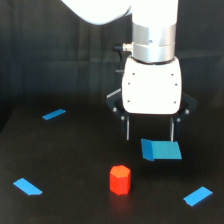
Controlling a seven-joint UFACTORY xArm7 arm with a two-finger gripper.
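My gripper (150,130) hangs over the dark table with its two thin fingers wide apart. Nothing shows between them. Just below and slightly to the right of the fingertips in the picture is a blue block or folded piece (165,151), with two faces showing; whether a finger touches it I cannot tell. Nearer the front stands a red hexagonal block (120,180), upright and clear of the gripper.
Flat blue strips mark the table: one at the back left (54,114), one at the front left (27,187) and one at the front right (198,196). The dark surface between them looks bare but for the red block and the blue piece. A dark curtain (50,50) hangs behind.
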